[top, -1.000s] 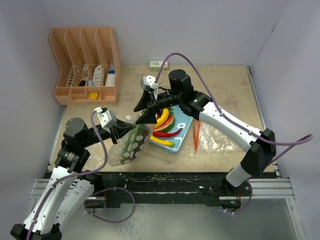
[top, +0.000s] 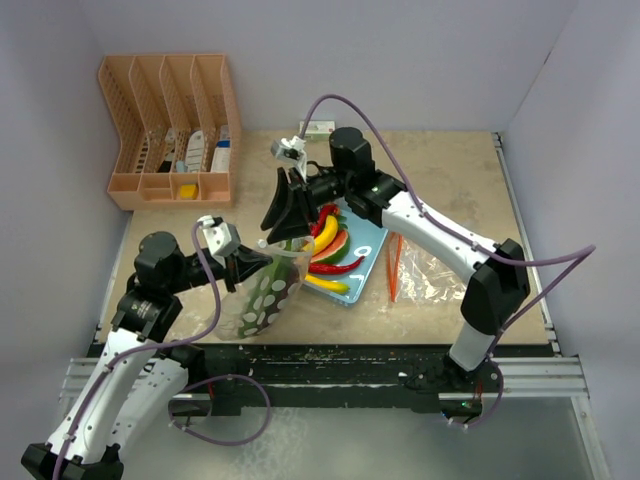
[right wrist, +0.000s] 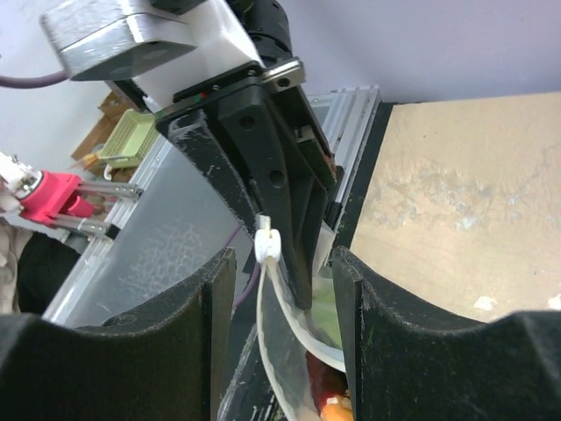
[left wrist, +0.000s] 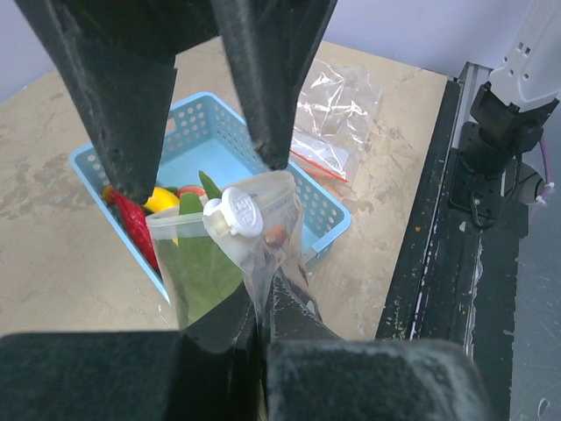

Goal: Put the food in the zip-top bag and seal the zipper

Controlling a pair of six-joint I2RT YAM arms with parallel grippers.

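Observation:
The clear zip top bag (top: 268,290), printed with white dots, hangs from my left gripper (top: 264,262), which is shut on its rim. Green food (left wrist: 206,263) shows inside it. The bag's mouth stands open, and its white zipper slider (left wrist: 235,213) sits just past the left fingertips. My right gripper (top: 268,233) is part open above the mouth; in the left wrist view its two fingers (left wrist: 259,96) are apart with nothing between them. In the right wrist view the slider (right wrist: 267,244) appears in line with the gap between the right fingers, beyond them.
A blue basket (top: 366,240) beside the bag holds a banana (top: 326,235), a watermelon slice (top: 334,248), red peppers (top: 340,268) and a yellow one. Another clear bag (top: 430,275) lies flat at right. A divided organizer (top: 170,185) stands at back left.
My right gripper has moved up and left, away from the bag's rim, and its fingers have closed partway. My left gripper has shifted slightly, and the bag hangs steeper with its mouth wider.

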